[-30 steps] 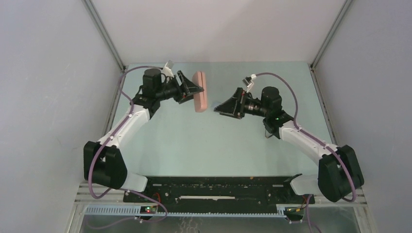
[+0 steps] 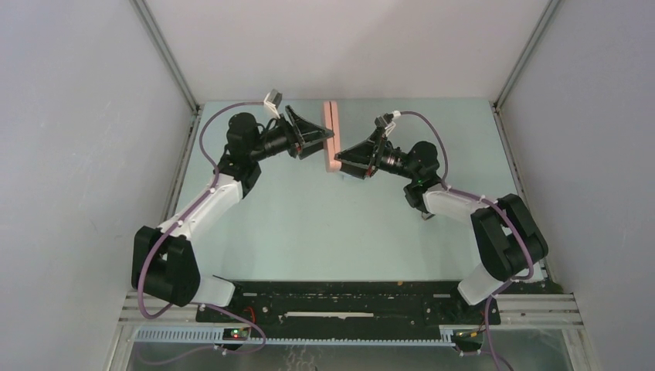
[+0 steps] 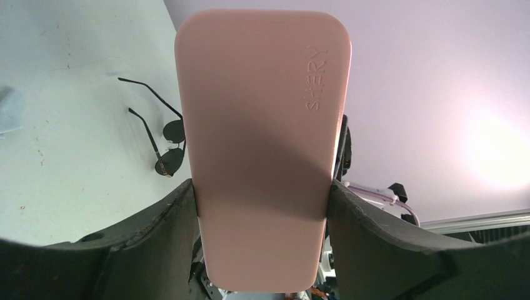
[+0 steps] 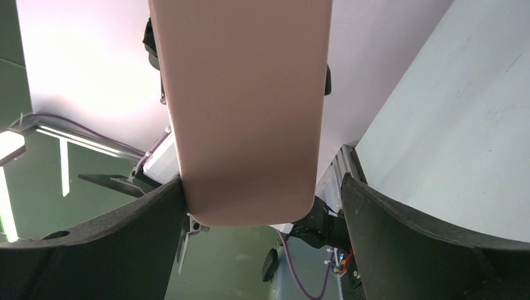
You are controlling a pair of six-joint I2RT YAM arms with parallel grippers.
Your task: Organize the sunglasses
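A pink sunglasses case (image 2: 331,135) is held upright over the middle of the table, embossed with lettering in the left wrist view. My left gripper (image 2: 324,134) is shut on it, a finger on each side. My right gripper (image 2: 340,161) is open around the case's other end, with a gap at one finger. Black sunglasses (image 3: 170,161) lie with temples unfolded on the table, seen in the left wrist view; from the top they are mostly hidden by the right arm.
A clear plastic piece (image 3: 9,115) lies on the table (image 2: 309,232) at the edge of the left wrist view. The front of the table is clear. Walls enclose the sides and back.
The case and my left gripper have moved right and slightly toward the back. My right gripper has moved left and now reaches the case's end.
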